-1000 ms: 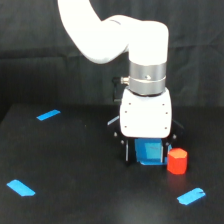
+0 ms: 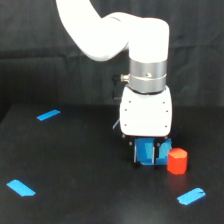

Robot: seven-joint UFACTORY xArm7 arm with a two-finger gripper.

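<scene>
My gripper (image 2: 146,153) points straight down at the blue block (image 2: 164,146). Its dark fingers come down over the block's near side, with blue showing between them and to their right. Whether the fingers press on the block cannot be made out at this size. A red block (image 2: 177,161) stands on the dark table, close against the blue block's right side. The white hand hides the top of the blue block.
Flat blue strips lie on the table: one at the far left (image 2: 48,115), one at the front left (image 2: 20,188) and one at the front right (image 2: 191,196). Between the left strips and the gripper the table is bare.
The dark fingers stand closer together than before, and the hand sits slightly higher. The red block and the blue strips look unmoved.
</scene>
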